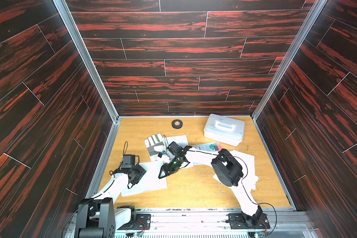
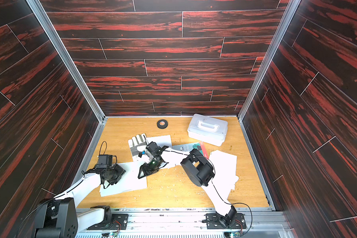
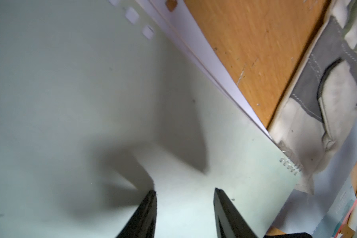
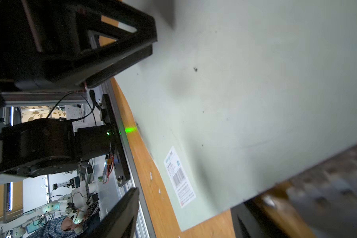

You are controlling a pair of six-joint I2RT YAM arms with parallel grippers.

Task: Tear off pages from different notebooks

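A spiral notebook with a pale cover or page on top lies at the table's front left. Above its left part is my left gripper, fingers apart with only the pale sheet visible beneath them. The notebook's punched holes and a bit of spiral coil show along its far edge. At the notebook's right side, my right gripper stands open, straddling a sheet corner near a barcode label; whether it touches the sheet I cannot tell. Another white notebook lies behind, partly hidden by the right arm.
A grey-white glove lies just behind the notebook. A black tape roll and a clear lidded box stand at the back. Loose white sheets lie at the right under the right arm. The front middle is bare wood.
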